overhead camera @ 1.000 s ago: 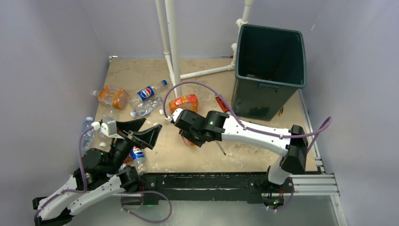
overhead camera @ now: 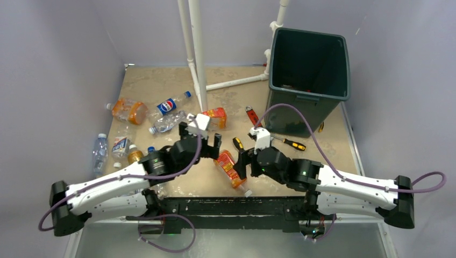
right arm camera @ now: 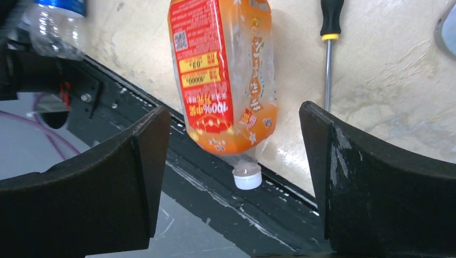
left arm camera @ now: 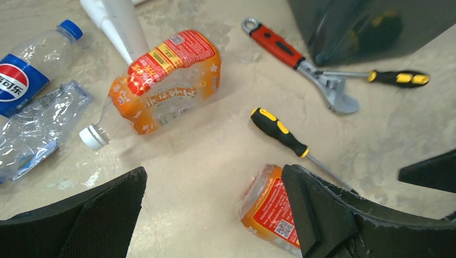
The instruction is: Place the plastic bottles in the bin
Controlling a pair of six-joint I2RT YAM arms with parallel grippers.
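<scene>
An orange-labelled bottle (right arm camera: pixel 201 64) lies near the table's front edge, its white cap toward that edge. My right gripper (overhead camera: pixel 247 167) is open above its right side, with visible gaps between bottle and fingers in the right wrist view. A second orange bottle (left arm camera: pixel 161 80) lies by a white pipe. My left gripper (overhead camera: pixel 201 136) hangs open near it, nothing between its fingers. A Pepsi bottle (overhead camera: pixel 166 106) and a crushed clear bottle (overhead camera: pixel 168 122) lie left of the pipe, another orange bottle (overhead camera: pixel 129 110) farther left. The dark green bin (overhead camera: pixel 306 92) stands at back right.
Between the bottles and bin lie a red-handled wrench (left arm camera: pixel 277 45) and two screwdrivers, one black and yellow (left arm camera: pixel 279 130). White pipes (overhead camera: pixel 198 54) rise at the back. More bottles, one clear (overhead camera: pixel 100 153), lie at the left, partly behind my left arm.
My left arm has swung from the front left to the middle of the table. The right gripper has shifted right and forward, uncovering the front orange bottle.
</scene>
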